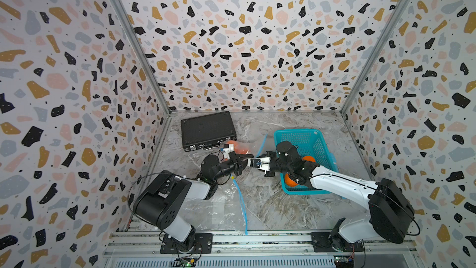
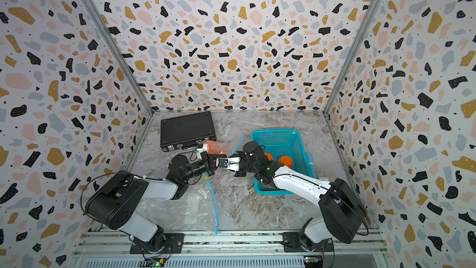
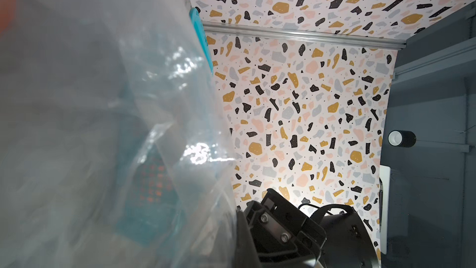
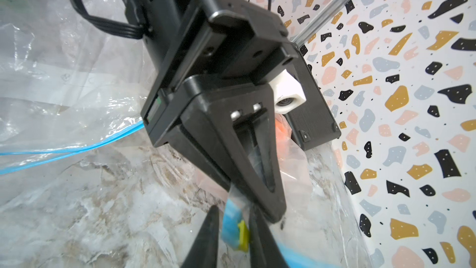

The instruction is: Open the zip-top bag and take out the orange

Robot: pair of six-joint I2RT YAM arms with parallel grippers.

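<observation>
The clear zip bag with the orange (image 1: 234, 146) inside and its blue zip (image 4: 231, 223) lies between my grippers. My left gripper (image 1: 248, 158) is shut at the bag's top; in the right wrist view its fingertips touch the zip end by the yellow slider (image 4: 243, 235). My right gripper (image 2: 224, 163) faces it closely, part open, its blurred fingertips either side of the zip and slider; whether it grips them I cannot tell. Bag film fills much of the left wrist view.
A turquoise basket (image 1: 297, 134) with several oranges stands on the right. A black case (image 1: 208, 126) lies at back left. Another clear bag (image 1: 218, 208) with blue zip lies in front. The back middle is clear.
</observation>
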